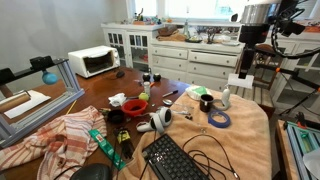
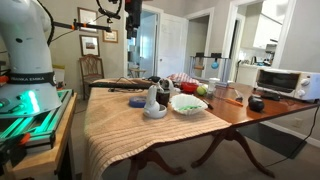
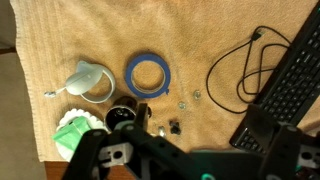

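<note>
My gripper is open above the table, its dark fingers set wide apart with nothing between them. In exterior view 1 the gripper (image 1: 240, 80) hangs well clear of the tabletop at the right. Below it, a blue tape ring (image 3: 130, 75) lies flat on the tan cloth (image 3: 200, 30). Left of the ring are a white bottle-like item (image 3: 82, 78) and a dark mug (image 3: 124, 112), partly hidden by the gripper. A white bowl with something green (image 3: 74, 132) sits at the lower left. On the right lies a black keyboard (image 3: 297, 75).
A black cable (image 3: 212, 78) loops beside the keyboard. Farther along the table stand a red bowl (image 1: 134, 107), a green box (image 1: 104, 143), a striped cloth (image 1: 62, 140) and several small items. A white toaster oven (image 1: 92, 62) is at the far end. Small items, a mug and a white bottle-like item lie around the tape ring.
</note>
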